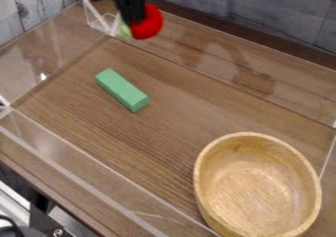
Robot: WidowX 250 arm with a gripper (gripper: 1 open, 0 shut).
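Observation:
My gripper (129,13) is at the top centre, dark and blurred, above a red ball-like object (145,22) with some green and white beside it; whether the fingers are closed on it is not clear. A green bar (122,89) lies on the wooden table left of centre, below and apart from the gripper.
A large beige oval bowl (257,190) fills the lower right of the table. The middle and upper right of the table (237,93) are clear. Dark cables lie at the lower left corner, beyond the table's edge.

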